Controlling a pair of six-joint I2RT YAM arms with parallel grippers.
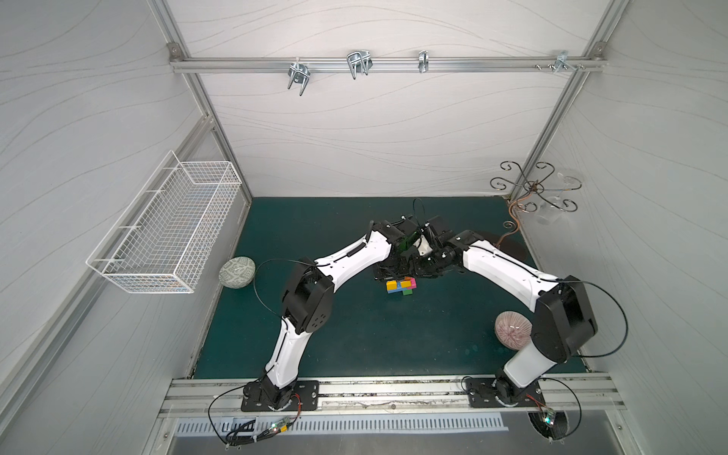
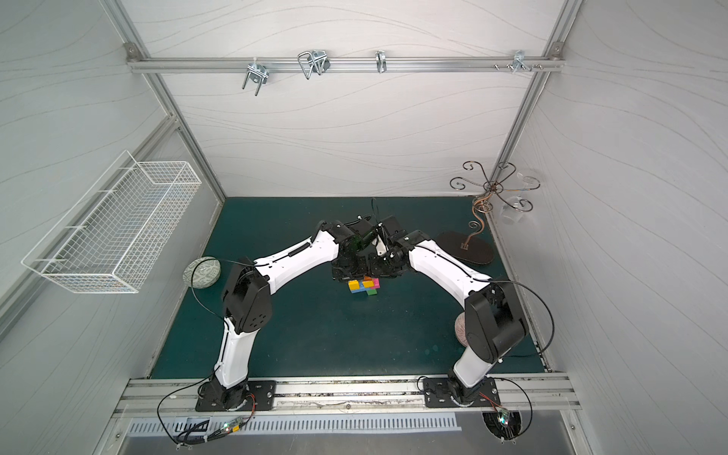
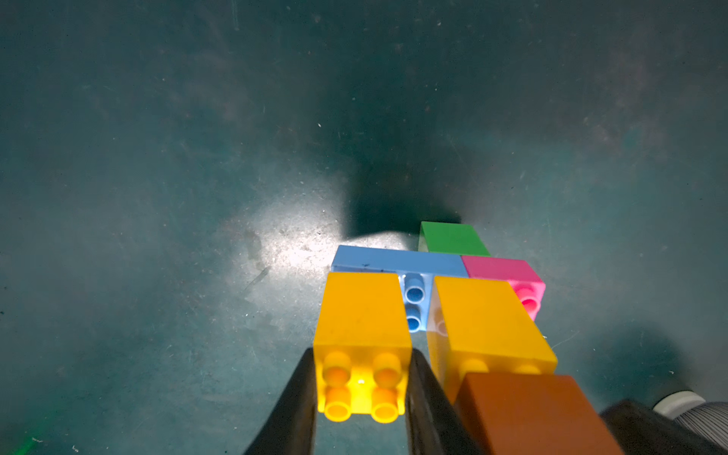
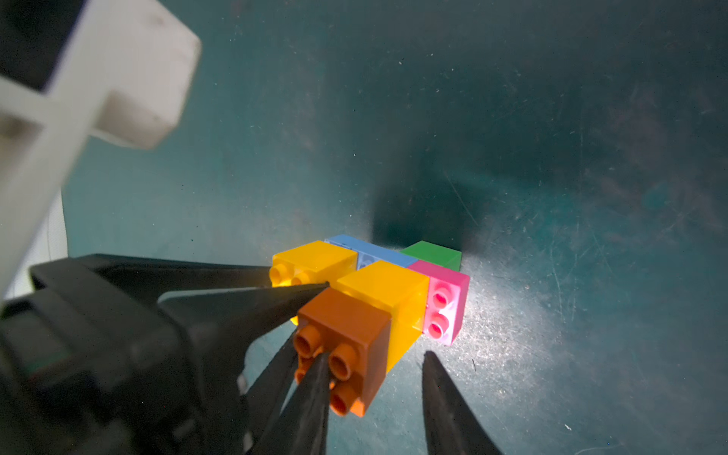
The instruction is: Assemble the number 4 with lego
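A flat row of a blue brick (image 3: pixel 402 260) and a pink brick (image 3: pixel 500 267) lies on top of a green brick (image 3: pixel 453 238), which stands on the table. Two yellow uprights rise from it; an orange brick (image 4: pixel 345 314) tops the right-hand one. My left gripper is shut on the left yellow brick (image 3: pixel 362 307), a finger against each side. Close beside the orange brick, my right gripper is open, one finger overlapping the brick's studs and the other standing clear of it. In both top views the arms hide much of the assembly.
The two grippers stand very close together over the bricks. A grey-green round bowl (image 1: pixel 237 272) sits at the left edge, a pinkish one (image 1: pixel 513 330) near the right arm. A metal scroll stand (image 2: pixel 475 220) occupies the back right. The table's front middle is clear.
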